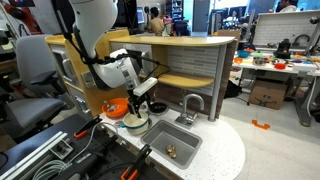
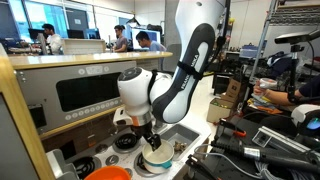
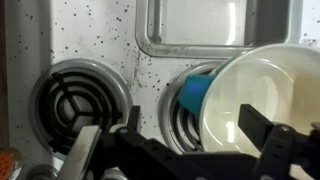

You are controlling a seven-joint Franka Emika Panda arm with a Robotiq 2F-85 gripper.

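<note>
A cream bowl or pot with a teal handle sits over a coil burner point(image 3: 180, 125) in the wrist view. In exterior view 1 the same bowl point(image 1: 135, 121) is at the counter's near left, and in exterior view 2 its pale inside point(image 2: 158, 154) shows at the bottom. My gripper is open around the near rim, with one finger point(image 3: 262, 130) over the bowl's inside and the other outside it. Whether either finger touches the wall, I cannot tell. The white arm point(image 2: 165, 100) reaches down from above.
An empty burner point(image 3: 80, 105) lies left of the bowl. An orange bowl point(image 1: 118, 107) stands behind it to the left. A sink point(image 1: 176, 142) with small items and a faucet point(image 1: 193, 104) are to the right. The white counter further right point(image 1: 225, 140) is clear.
</note>
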